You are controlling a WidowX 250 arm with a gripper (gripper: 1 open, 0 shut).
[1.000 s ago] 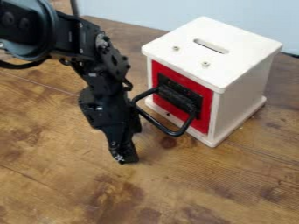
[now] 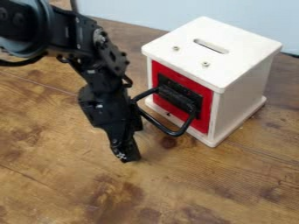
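Observation:
A black robot arm [image 2: 93, 61] reaches down from the top left, its gripper [image 2: 124, 149] low over the wooden table, just left of a white box [image 2: 237, 83] with a slot on top. The box's front has a red panel [image 2: 204, 122] with a black fitting and a black loop handle [image 2: 176, 132] sticking out toward the arm, close beside the gripper. Whether the fingers are open or shut is hard to make out.
The wooden table [image 2: 70, 184] is clear in the foreground and to the left. A pale wall or surface runs behind the box at the top.

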